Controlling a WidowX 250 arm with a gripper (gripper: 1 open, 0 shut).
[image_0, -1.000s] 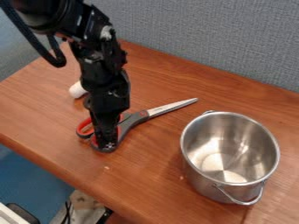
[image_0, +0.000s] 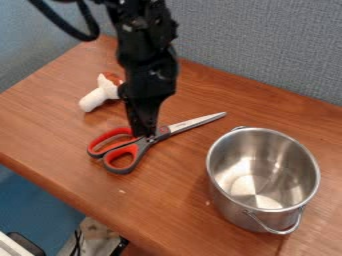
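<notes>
Scissors (image_0: 119, 157) with red and grey handles lie on the wooden table (image_0: 134, 200), blades pointing to the right. The black gripper (image_0: 143, 125) hangs over them, its tip near the pivot, just behind the handle loops; whether it touches them or holds anything is unclear. A steel pot (image_0: 263, 175) with a wire handle stands to the right of the scissors.
A white object (image_0: 98, 94) with an orange part lies behind the scissors at the left. A grey partition (image_0: 254, 45) runs along the back. The table's left front edge drops to a blue floor with cables. The front middle of the table is clear.
The gripper has moved up and back, away from the handle loops, which are now uncovered. The scissors lie in about the same place.
</notes>
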